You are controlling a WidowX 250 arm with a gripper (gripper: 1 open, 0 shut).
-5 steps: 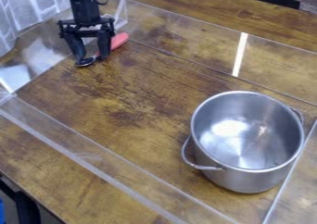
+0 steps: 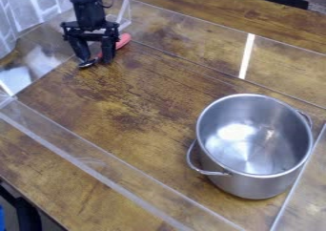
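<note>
My black gripper (image 2: pixel 95 46) is at the upper left, low over the wooden surface beside a small red object (image 2: pixel 121 42) that lies just right of it, partly behind the fingers. Whether the fingers are open or shut, or touch the red object, is too small to tell. A steel pot (image 2: pixel 253 144) with wire side handles stands at the lower right.
Clear plastic walls or strips run along the left, back and front of the wooden surface (image 2: pixel 140 120). A white tape strip (image 2: pixel 247 55) lies at the back right. The middle of the surface is clear.
The gripper has shifted very slightly at the upper left, near the red object. The pot has not moved.
</note>
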